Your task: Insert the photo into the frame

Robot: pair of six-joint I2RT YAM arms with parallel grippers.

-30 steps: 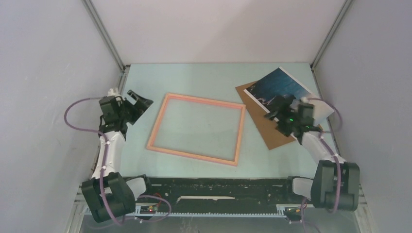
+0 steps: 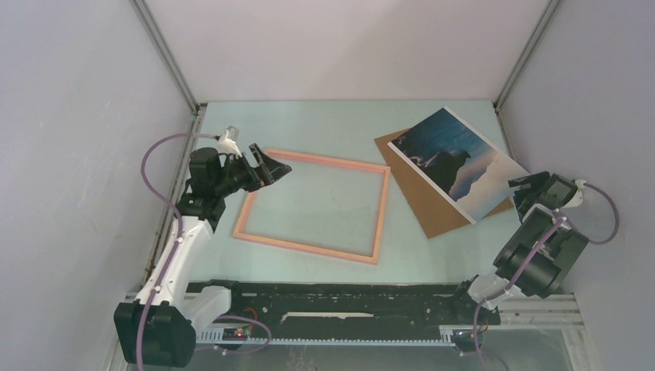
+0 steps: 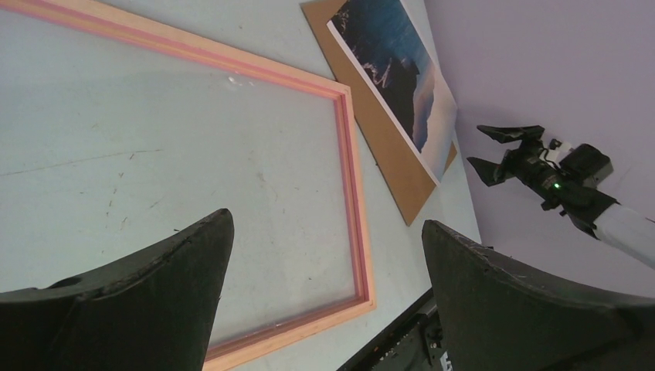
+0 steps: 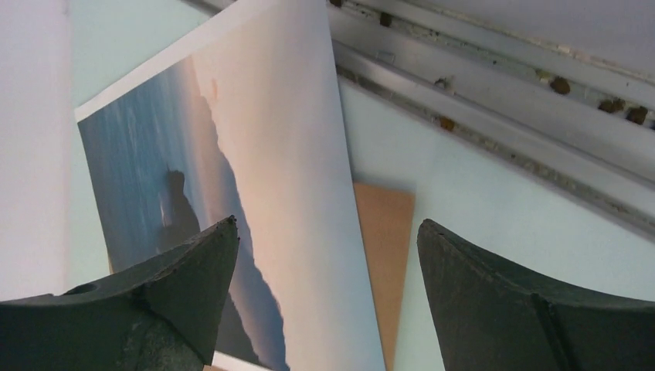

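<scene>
The photo [image 2: 452, 154], a dark blue sea scene fading to pale pink with white borders, lies askew on the brown backing board [image 2: 421, 205] at the table's right side. Left of both lies the empty wooden frame [image 2: 381, 216], flat on the table. Above the frame's upper left part my left gripper [image 2: 272, 165] is open, nothing between its fingers. My right gripper [image 2: 513, 186] stands open by the photo's right corner, near the side wall. In the right wrist view, the photo's pale end [image 4: 301, 193] and a strip of board [image 4: 386, 247] show beyond the spread fingers.
Walls close in on both sides, with a metal rail [image 4: 494, 116] along the right table edge. A dark strip [image 2: 332, 297] runs along the front. The table's back part [image 2: 324, 124] is clear.
My right gripper has swung from over the photo's middle to its right corner by the wall. My left gripper has moved right, over the frame. Photo, board and frame have not moved.
</scene>
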